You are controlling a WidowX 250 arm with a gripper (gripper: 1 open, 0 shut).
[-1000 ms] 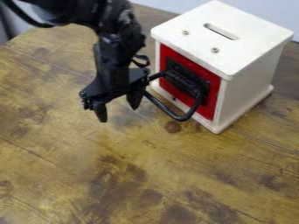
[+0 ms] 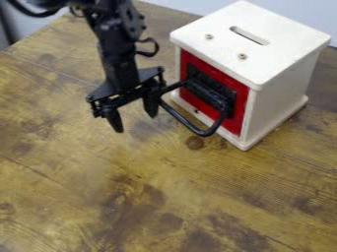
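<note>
My black gripper [image 2: 133, 114] hangs open above the wooden table, just left of a white wooden box [image 2: 274, 89], with nothing visible between its fingers. The box has a slot on top and a red front panel [image 2: 230, 124] holding a black mechanism with a looped black handle [image 2: 184, 121], which reaches out toward my gripper. Whether the gripper touches the handle I cannot tell.
The table [image 2: 93, 197] is bare across the front and left. A pale wall or edge shows at the top left.
Over the last second my gripper has shifted slightly, ending a little left of where it was. The box has not visibly moved.
</note>
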